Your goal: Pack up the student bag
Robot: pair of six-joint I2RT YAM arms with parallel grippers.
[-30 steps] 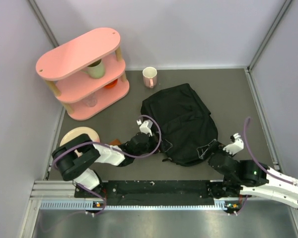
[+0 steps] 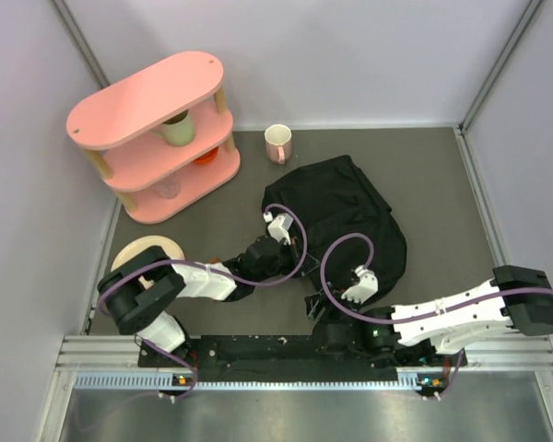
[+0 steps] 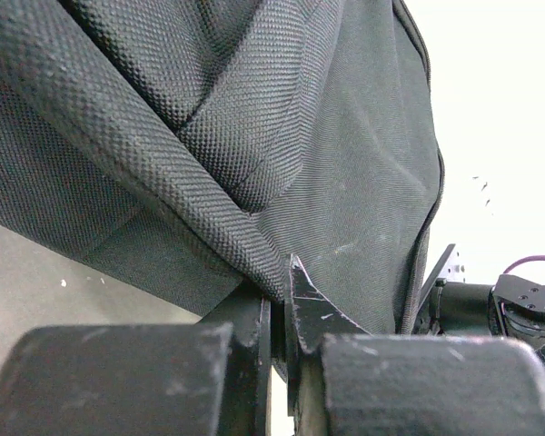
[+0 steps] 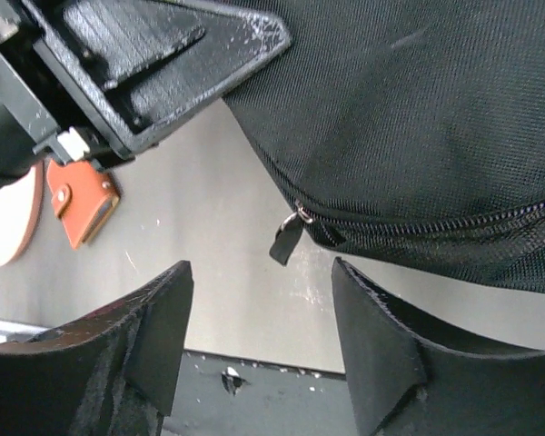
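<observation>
The black bag lies flat on the grey table, its zipper edge facing me. My left gripper is shut on a fold of the bag's fabric at its left side. In the right wrist view, the zipper ends in a small dark pull tab at the bag's corner. My right gripper is part open, one finger on either side of the tab, with gaps showing on both sides. From above, its tips sit at the bag's near-left corner, partly hidden by the arm.
An orange-brown wallet and a pale round plate lie to the left. Behind them stands a pink shelf holding a green cup. A pinkish mug is behind the bag. Table space at the right is clear.
My right gripper has swept left along the bag's near edge to the corner with the pull tab. The left gripper has shifted slightly right. The bag has barely moved.
</observation>
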